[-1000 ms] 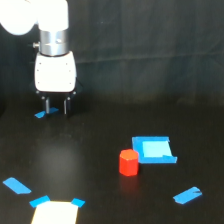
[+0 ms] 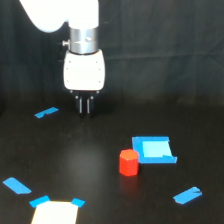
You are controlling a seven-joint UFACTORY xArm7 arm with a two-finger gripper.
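My gripper (image 2: 84,102), below its white hand, is high over the dark table's left side toward the back. Its two dark fingers stand close together, apparently shut, and nothing shows between them. A small red block (image 2: 129,162) rests on the table to the right and nearer the camera, well apart from the gripper. Just behind and right of it lies a pale square (image 2: 156,149) framed by blue tape; the block is by the frame's lower left corner.
A pale yellowish-white object (image 2: 55,213) is cut off by the bottom edge, with blue tape at its corners. Loose tape strips lie at left (image 2: 17,186), at right (image 2: 187,195) and near the gripper (image 2: 46,112). Otherwise the dark table is clear.
My gripper has moved right in the view, and its fingers have drawn from wide apart to close together. The red block and pale square have not moved.
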